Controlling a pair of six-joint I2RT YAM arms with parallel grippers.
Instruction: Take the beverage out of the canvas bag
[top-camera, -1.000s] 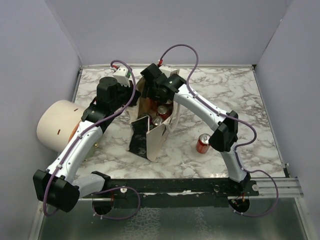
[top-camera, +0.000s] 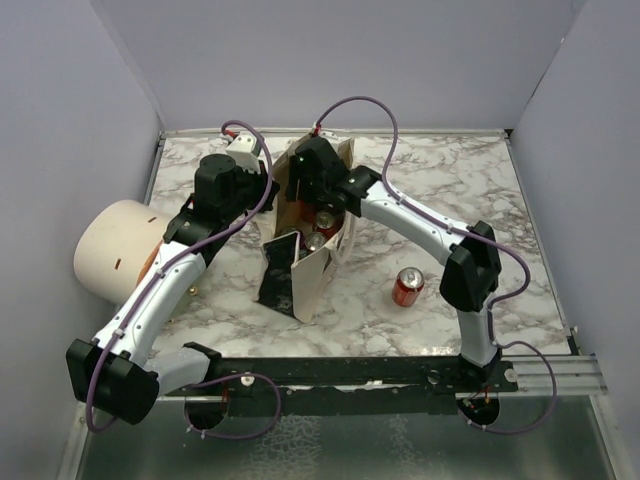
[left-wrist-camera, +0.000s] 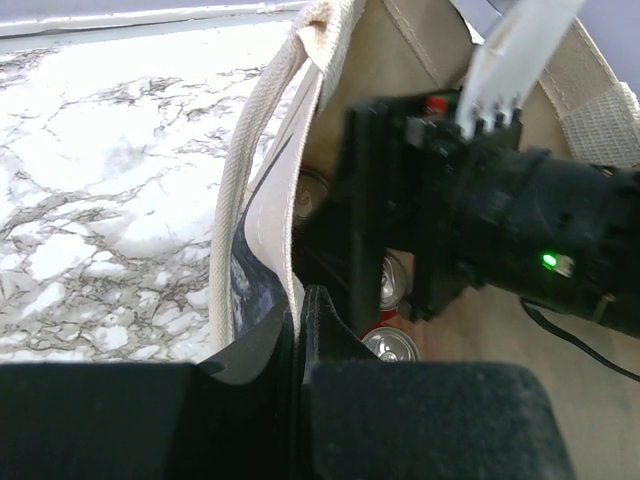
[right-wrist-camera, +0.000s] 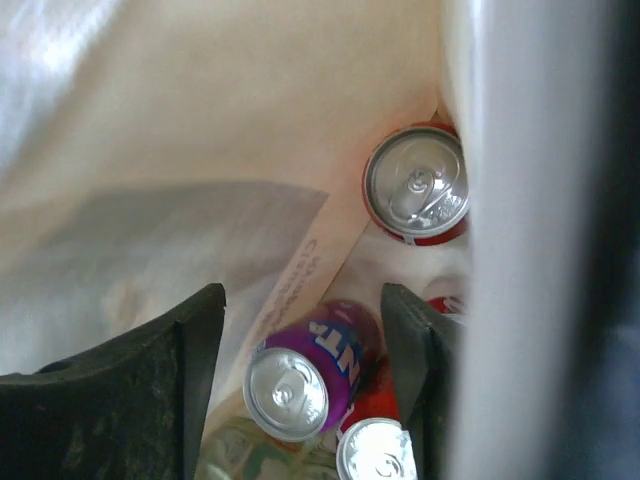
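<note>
The canvas bag (top-camera: 312, 280) stands upright in the middle of the table, its mouth open upward. My left gripper is shut on the bag's rim, which runs between its fingers. Inside the bag, my right gripper is open, with no can gripped. Below and beyond its fingers (right-wrist-camera: 203, 345) lies a purple can (right-wrist-camera: 345, 340), tilted with its silver top toward the camera. A red can (right-wrist-camera: 375, 445) lies beside it, partly behind the right finger. Another red can (right-wrist-camera: 417, 185) stands upright in the bag's corner.
A single red can (top-camera: 408, 287) stands on the table to the right of the bag. A beige cylinder-like container (top-camera: 120, 250) lies at the left. Marble tabletop (top-camera: 440, 330) around the lone can is clear.
My right arm has shifted slightly toward the front and right, and its gripper sits a bit nearer the front within the bag. The left arm, the bag and the lone can look unmoved.
</note>
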